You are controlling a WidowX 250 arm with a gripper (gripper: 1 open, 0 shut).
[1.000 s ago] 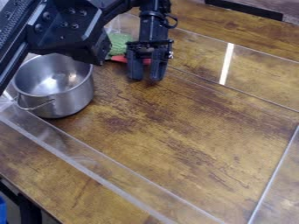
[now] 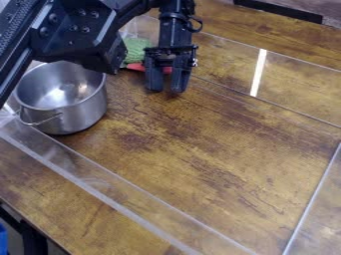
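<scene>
My black gripper (image 2: 168, 78) hangs low over the wooden table at the upper middle, in front of a red object (image 2: 134, 66) and a green leafy-looking item (image 2: 134, 46), both partly hidden by it and the arm. Whether its fingers hold anything cannot be told. A steel pot (image 2: 62, 98) stands to the left, below the arm.
The wooden table (image 2: 220, 149) is clear across the middle and right. Clear plastic edging runs along its left, back and right sides. A small blue object (image 2: 4, 239) shows at the lower left corner.
</scene>
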